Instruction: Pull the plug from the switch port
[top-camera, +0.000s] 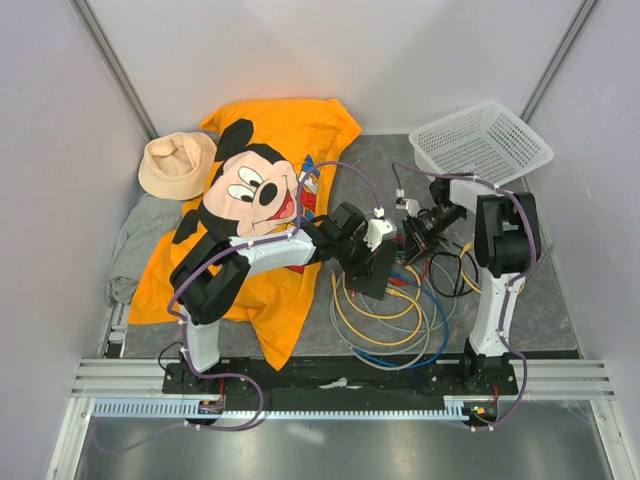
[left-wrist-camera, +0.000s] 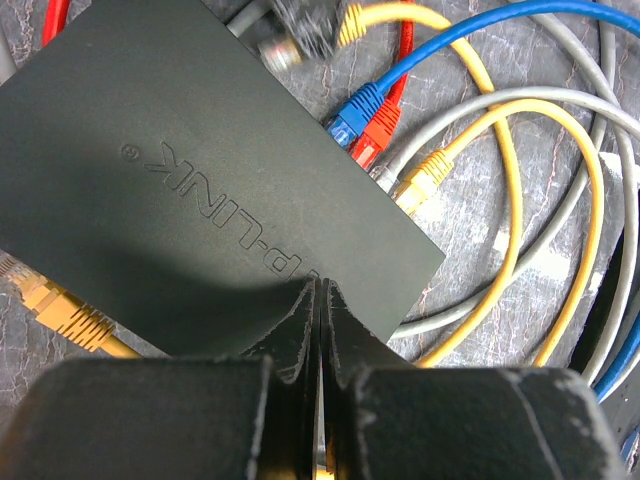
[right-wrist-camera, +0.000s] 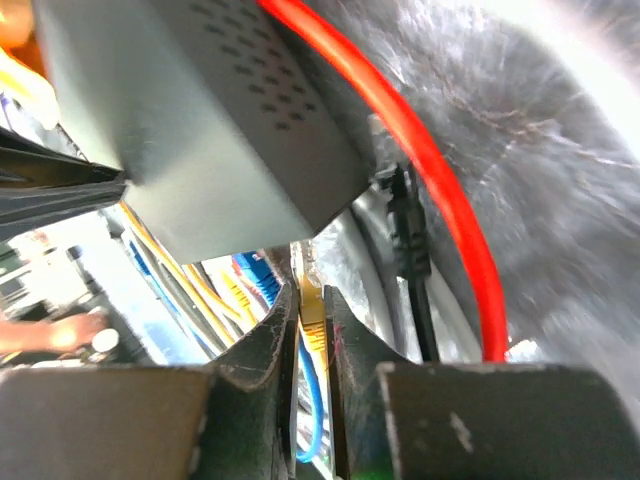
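The black switch (left-wrist-camera: 190, 170) lies flat on the floor, lettered face up. My left gripper is shut, its tips against the switch's top with nothing between them. Beyond the far edge, my right gripper is shut on a yellow plug (right-wrist-camera: 311, 305). That plug's clear tip (left-wrist-camera: 280, 53) shows blurred just outside the switch's edge, a small gap apart. Blue plug (left-wrist-camera: 352, 115), red plug (left-wrist-camera: 376, 136) and another yellow plug (left-wrist-camera: 424, 180) sit at the same side of the switch. From above, the arms hide only part of the switch.
A black connector (right-wrist-camera: 408, 225) and a red cable (right-wrist-camera: 425, 150) run close beside the right gripper. Looped cables (top-camera: 400, 340) cover the floor in front. A white basket (top-camera: 480, 140) stands at the back right, an orange Mickey cloth (top-camera: 270, 130) at left.
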